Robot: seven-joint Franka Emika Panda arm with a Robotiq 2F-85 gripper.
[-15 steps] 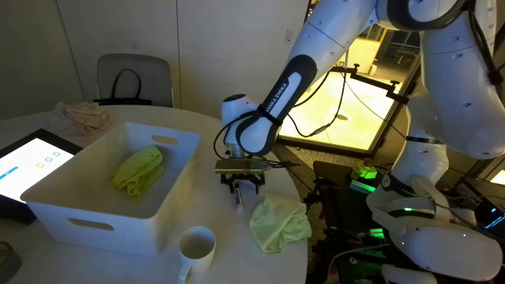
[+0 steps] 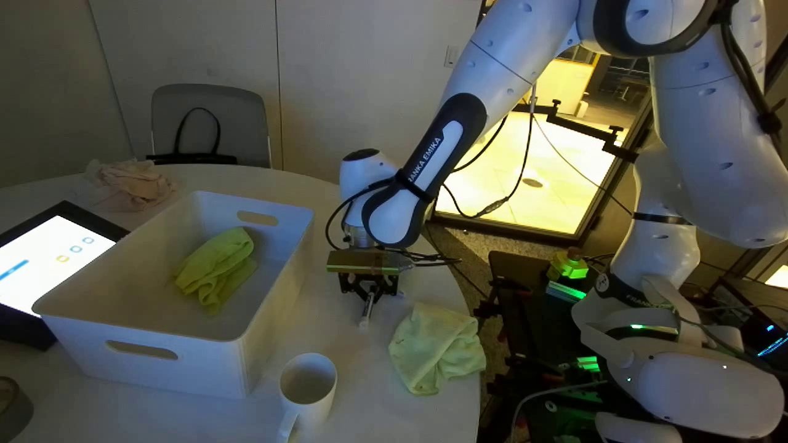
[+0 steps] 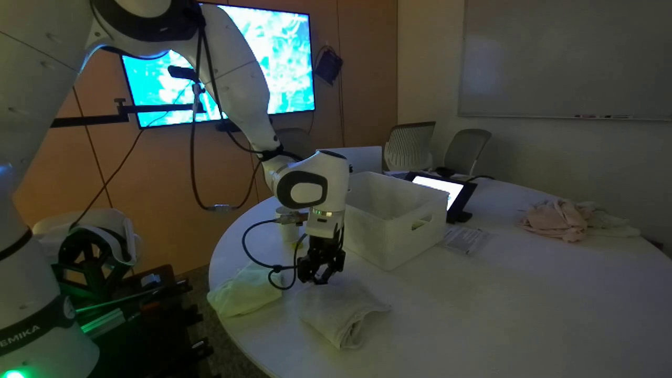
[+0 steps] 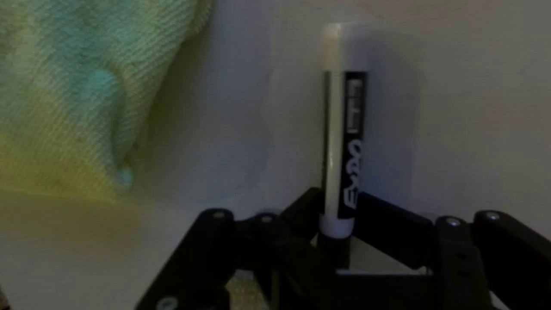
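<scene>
A white EXPO marker with a black label lies on the table, running up from between my fingers in the wrist view. My gripper has drawn in around its lower end, one fingertip against each side. From exterior view 1, the gripper is low over the tabletop with the marker poking out below it. A yellow-green cloth rests beside the marker, apart from it. Exterior view 2 has the gripper down by the cloths, the marker not discernible there.
Left of the gripper stands a white bin holding another green cloth. A white mug is close by. A grey cloth lies near the gripper. Farther off are a screen and a pink cloth.
The fingers, wide apart around the marker before, have come together on it. Arm and gripper have shifted slightly left in exterior view 1, and the marker has shifted and turned a little.
</scene>
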